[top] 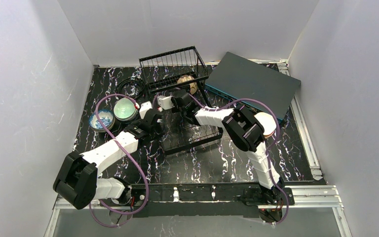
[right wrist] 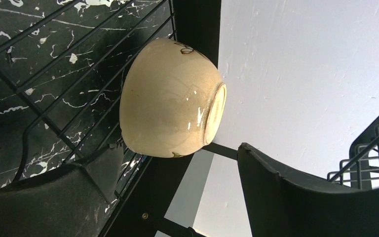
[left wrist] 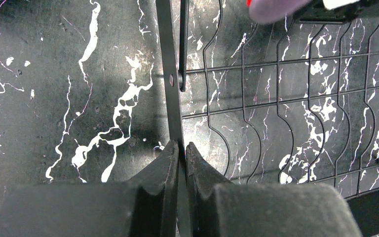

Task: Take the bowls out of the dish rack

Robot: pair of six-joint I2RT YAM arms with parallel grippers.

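A beige bowl (right wrist: 170,98) lies on its side in the black dish rack (top: 192,143), at the back under the upper shelf, its foot turned to the right in the right wrist view. My right gripper is open in front of the bowl, its fingers apart with nothing between them. The left gripper is shut on the rack's flat black side bar (left wrist: 167,54). Left of the rack in the top view are a green bowl (top: 125,108), stacked on others, and blue-patterned bowls (top: 103,118).
A black coiled cable (top: 128,88) lies behind the green bowl. A large dark box (top: 256,81) fills the back right. A pale round dish (top: 266,123) sits partly behind my right arm. The front counter is clear.
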